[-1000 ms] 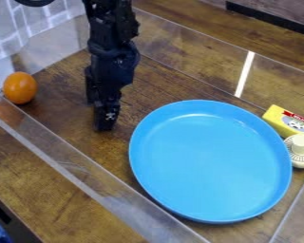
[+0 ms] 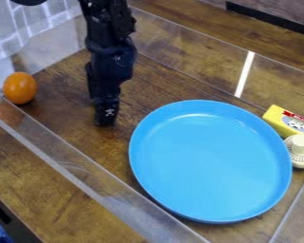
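My black gripper point(image 2: 102, 104) hangs from the top of the view down to just above the wooden surface, left of centre, low beside a blue plate point(image 2: 212, 157). Its dark fingers blend together, and I see nothing clearly held between them. An orange ball-like object point(image 2: 20, 87) sits at the left, apart from the gripper.
A yellow box point(image 2: 287, 121) and a cream round object point(image 2: 300, 152) lie at the right edge, beside the plate. Clear plastic walls run along the left and bottom. The wooden area point(image 2: 193, 57) behind the plate is clear apart from a white strip.
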